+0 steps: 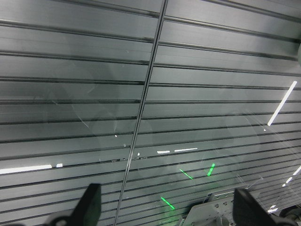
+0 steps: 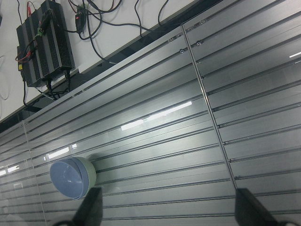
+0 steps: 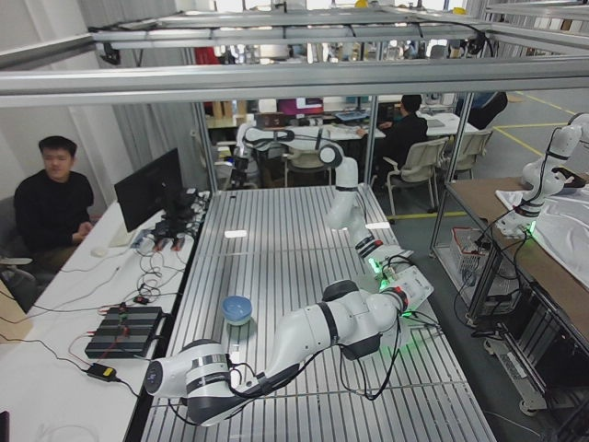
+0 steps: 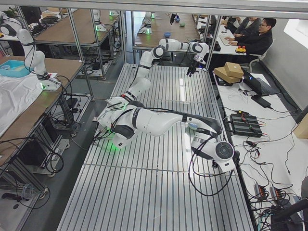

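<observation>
A blue bowl (image 3: pixel 236 308), nested with a pale green one (image 2: pixel 88 172), sits on the slatted metal table (image 3: pixel 276 221). My right gripper (image 4: pixel 191 71) is raised over the table's far end, its fingers wide apart and empty in the right wrist view. My left gripper (image 4: pixel 215 163) is at the near end, mostly hidden under its arm. The left wrist view shows bare slats between its open fingers, with a sliver of a pale object at the right edge.
A side desk holds a black power box (image 3: pixel 124 331), cables and a monitor (image 3: pixel 150 189); a seated man (image 3: pixel 55 203) is beside it. Both arm bases stand along the table's other edge. Much of the tabletop is clear.
</observation>
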